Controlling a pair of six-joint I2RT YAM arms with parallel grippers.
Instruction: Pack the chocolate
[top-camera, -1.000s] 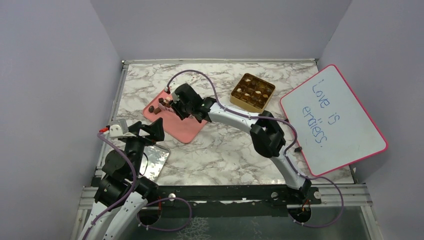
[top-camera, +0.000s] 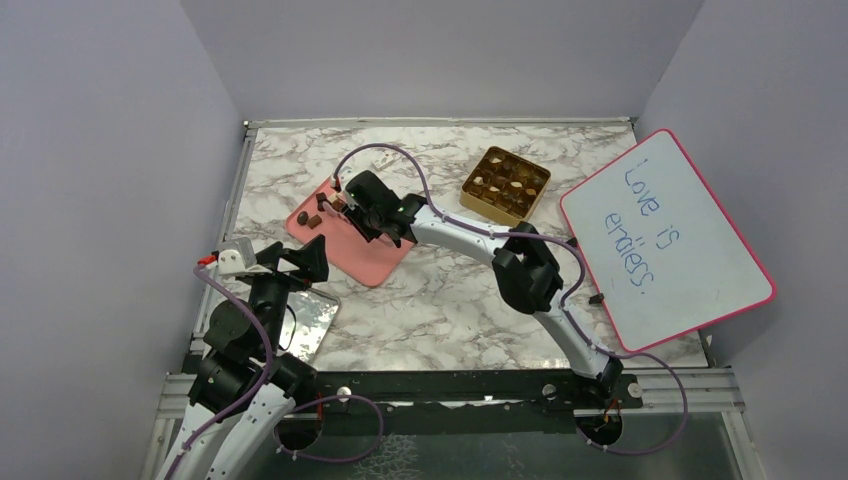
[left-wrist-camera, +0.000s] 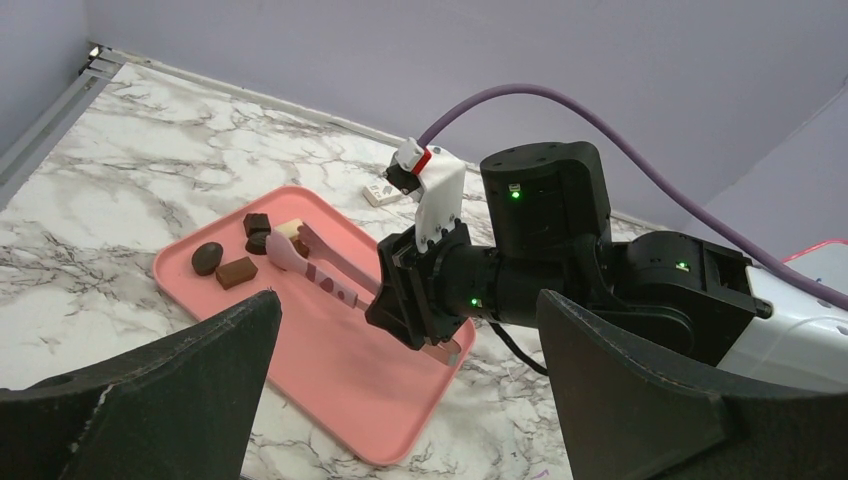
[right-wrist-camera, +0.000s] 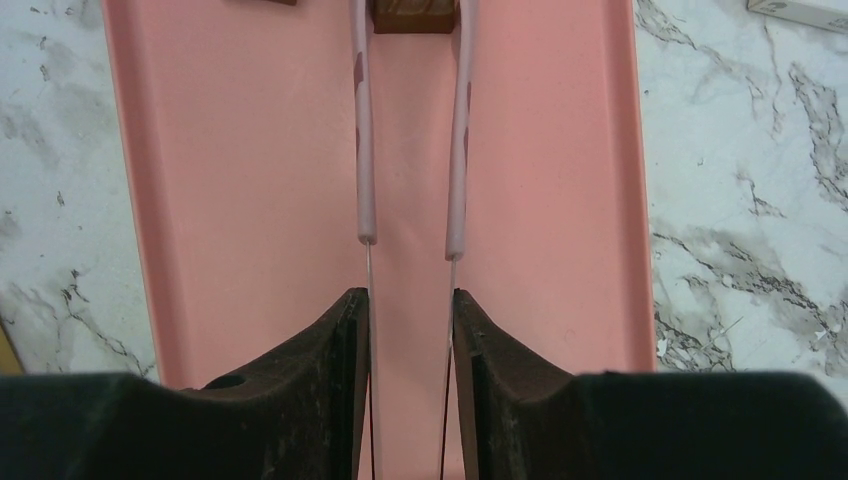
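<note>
Pink tongs (left-wrist-camera: 330, 283) reach over the salmon tray (left-wrist-camera: 350, 400), and my right gripper is shut on them. In the right wrist view their two arms flank a brown chocolate (right-wrist-camera: 413, 20) at the top edge; their tips are cut off there, so I cannot tell whether they grip it. Other chocolates lie at the tray's far left end: a dark oval one (left-wrist-camera: 207, 258), a brown block (left-wrist-camera: 237, 272), a dark square (left-wrist-camera: 256, 224) and a cream one (left-wrist-camera: 289, 229). The gold box (top-camera: 505, 185), partly filled with chocolates, stands back right. My left gripper (top-camera: 312, 264) is open and empty, front left of the tray.
A whiteboard with a pink rim (top-camera: 665, 240) leans at the right. Below the left gripper lies a silver tray (top-camera: 312, 322), partly covered by that arm. A small white block (left-wrist-camera: 381, 193) sits behind the salmon tray. Bare marble fills the middle front.
Over the last second the right arm has shifted slightly left and the tongs have moved a little over the chocolates. Almost nothing differs from a second ago. The left arm is still.
</note>
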